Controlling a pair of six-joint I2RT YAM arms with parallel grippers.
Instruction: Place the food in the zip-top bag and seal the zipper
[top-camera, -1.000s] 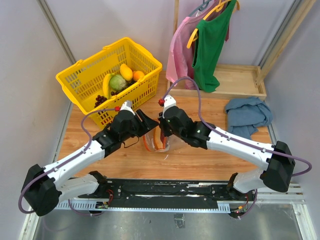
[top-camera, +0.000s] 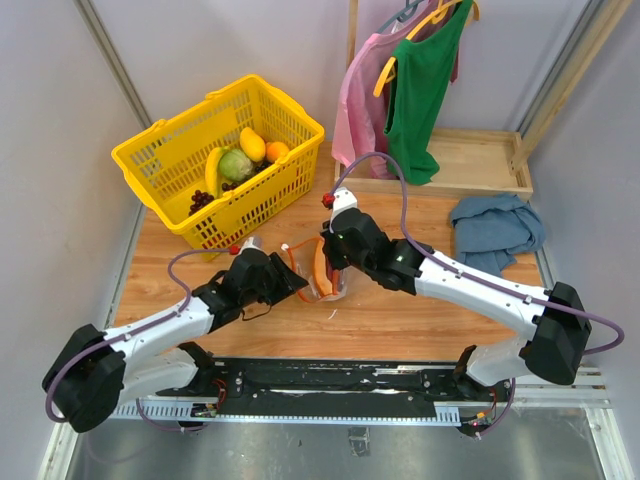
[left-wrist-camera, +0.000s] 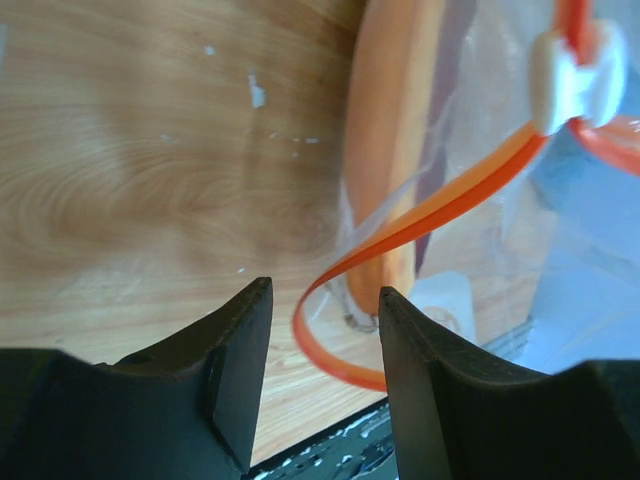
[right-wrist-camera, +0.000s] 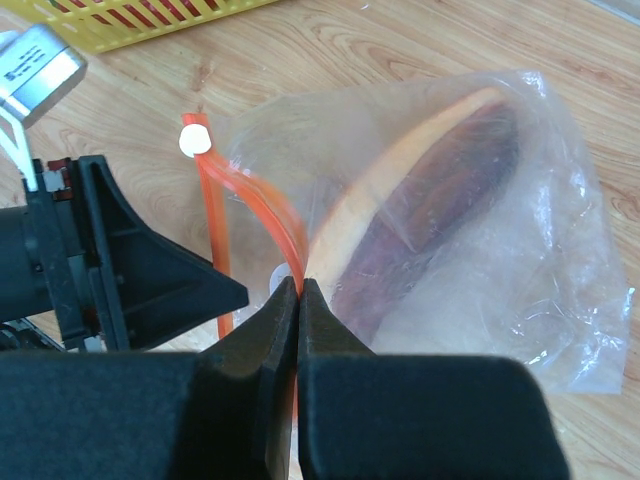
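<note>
The clear zip bag (right-wrist-camera: 560, 260) lies on the table with its orange-edged mouth facing left. Inside it is a bun-shaped food item (right-wrist-camera: 400, 150) with a dark filling (right-wrist-camera: 450, 190). My right gripper is shut on the bag's orange zipper edge, holding that side up. A white slider (left-wrist-camera: 577, 80) sits on the orange strip in the left wrist view. My left gripper is part open at the near corner of the mouth, where the orange edge (left-wrist-camera: 430, 215) curves past between its fingertips, not clamped.
A yellow basket (top-camera: 150, 160) with fruit stands behind the left arm. A blue cloth (top-camera: 497, 232) lies at the right, and clothes (top-camera: 415, 100) hang over a wooden tray (top-camera: 470, 180) at the back. Table in front of the bag is clear.
My left gripper has moved from beside the right one to the bag's near corner. The right gripper shifted slightly right, and the bag's mouth looks wider.
</note>
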